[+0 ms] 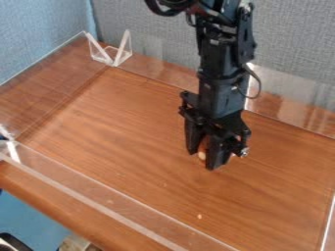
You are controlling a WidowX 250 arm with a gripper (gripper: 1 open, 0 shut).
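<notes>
My black gripper (pixel 213 149) hangs low over the wooden board, right of its centre. A small light orange object (pixel 206 154) shows between its fingers, mostly hidden by them, so its shape cannot be made out. The gripper is shut on it.
The wooden board (pixel 124 137) is otherwise clear, ringed by clear plastic walls. A clear plastic bracket (pixel 109 51) stands in the far left corner. Grey padded panels stand behind.
</notes>
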